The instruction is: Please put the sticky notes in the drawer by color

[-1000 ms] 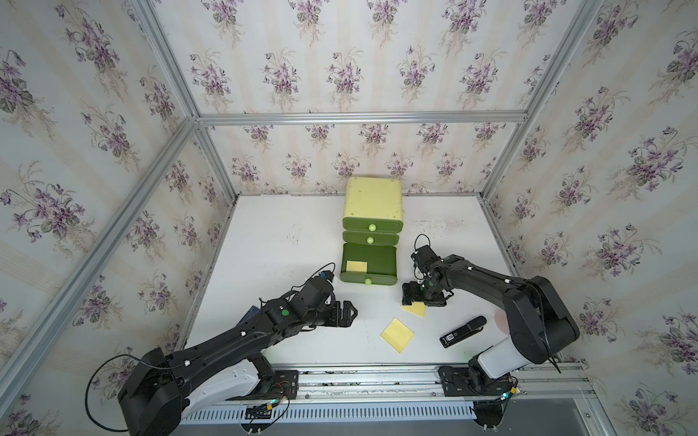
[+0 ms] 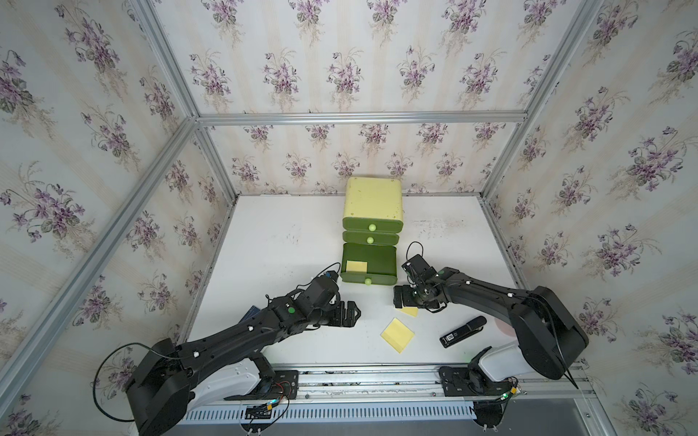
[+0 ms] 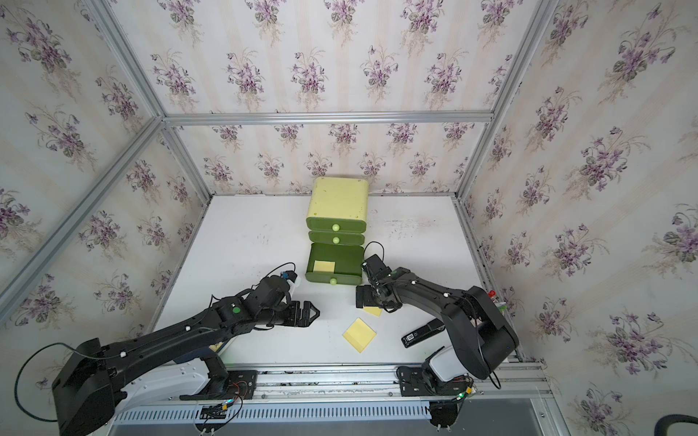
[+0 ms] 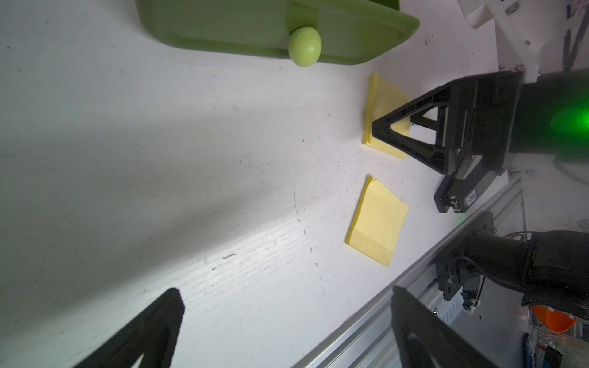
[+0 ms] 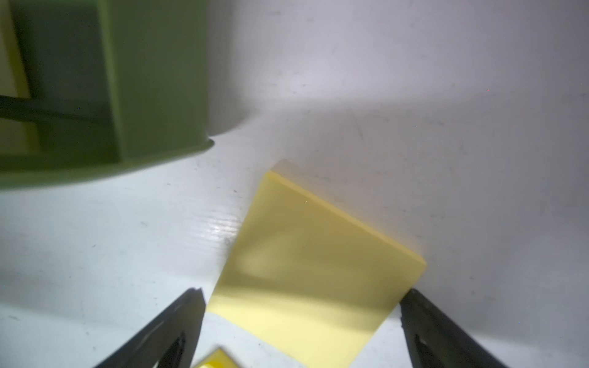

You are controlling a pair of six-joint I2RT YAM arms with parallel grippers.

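A yellow sticky-note pad (image 5: 313,270) lies flat on the table close to the open drawer's right front corner. My right gripper is open low over that pad, one finger on either side of it in the right wrist view. Nearer the table's front edge lies a second yellow pad (image 4: 378,224). Inside the pulled-out green drawer (image 2: 381,261), a yellow pad (image 2: 356,266) rests on the left side. My left gripper (image 2: 351,314) stands open left of the loose pads, with nothing between its fingers in the left wrist view.
The cabinet (image 2: 373,200) stands behind the open drawer, its upper drawers shut. A black stapler-like object (image 2: 463,332) lies at the right front. Something dark blue (image 2: 250,314) shows behind the left arm. The table's back left is clear.
My right gripper has shifted slightly left and forward, lower over the pad near the drawer. The left arm has barely moved. The pad under my right gripper has shifted slightly left; the other pads have stayed in place.
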